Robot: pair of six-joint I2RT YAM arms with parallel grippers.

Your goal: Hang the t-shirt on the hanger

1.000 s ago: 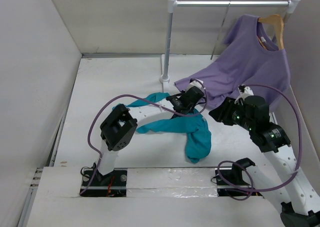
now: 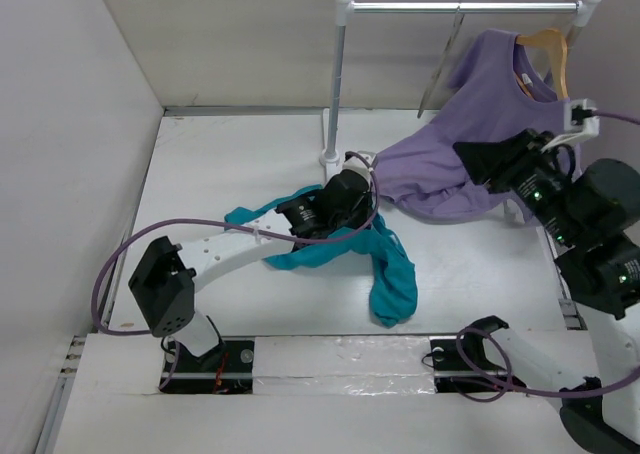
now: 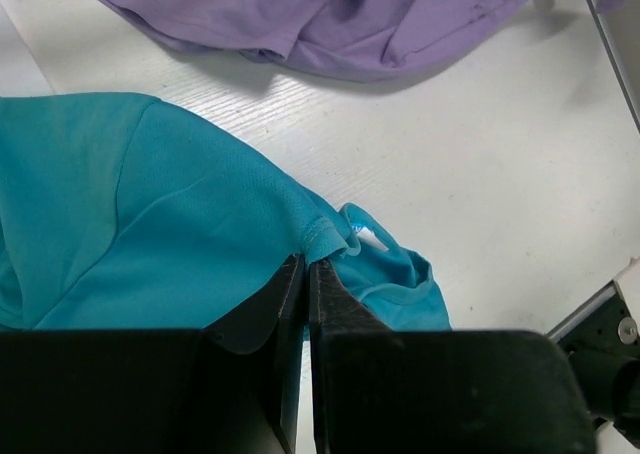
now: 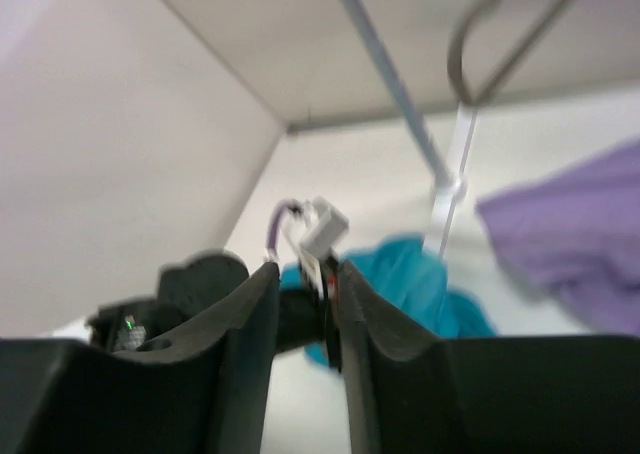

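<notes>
A purple t shirt [image 2: 460, 154] hangs on a wooden hanger [image 2: 550, 49] on the rack, its lower part draped on the floor. A teal t shirt [image 2: 390, 284] lies crumpled on the white floor. My left gripper is shut at a folded edge of the teal fabric; whether any is pinched is unclear. My right gripper [image 2: 470, 159] is raised at the right, in front of the purple shirt; in its blurred wrist view the fingertips look close together, their state unclear.
The white rack [image 2: 340, 74] spans the back, with an empty hanger on its rail. Walls close in on both sides. The white floor is clear to the left of the teal shirt.
My right arm has risen sharply toward the upper right. My left arm has moved a little left over the teal shirt.
</notes>
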